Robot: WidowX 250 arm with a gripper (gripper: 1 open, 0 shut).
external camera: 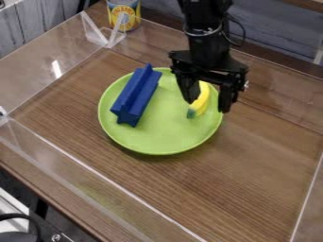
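My black gripper (pixel 207 95) hangs open over the right half of a green plate (pixel 159 139), its fingers on either side of a yellow banana-like object (pixel 199 103) with a green tip; whether they touch it is unclear. A long blue block (pixel 132 96) lies on the left half of the plate.
The wooden table (pixel 89 170) has free room left, right and in front of the plate. A can (pixel 123 14) with a yellow label stands at the back left beside clear plastic. A grey wall runs along the back.
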